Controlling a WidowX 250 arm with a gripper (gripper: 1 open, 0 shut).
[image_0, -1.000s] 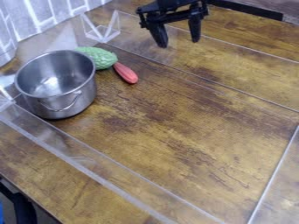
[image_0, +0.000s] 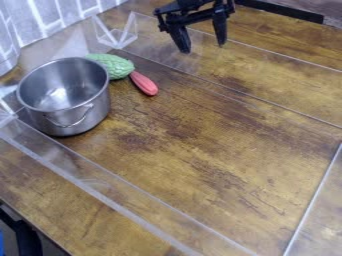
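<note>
The black gripper (image_0: 203, 38) is at the top centre, over the wooden table, its two fingers spread apart with nothing visible between them. Below and left of it lie a green bumpy bitter melon (image_0: 112, 66) and a red elongated object (image_0: 143, 82), side by side. A steel pot (image_0: 63, 99) stands at the left, just in front of the green bitter melon.
The table (image_0: 201, 160) is bare across the centre, right and front. Clear edging or panels run along its left, back and right sides. A small blue object (image_0: 14, 236) shows at the bottom-left corner.
The gripper has moved slightly up and back, toward the top-left of the view. The pot, bitter melon and red object have not moved.
</note>
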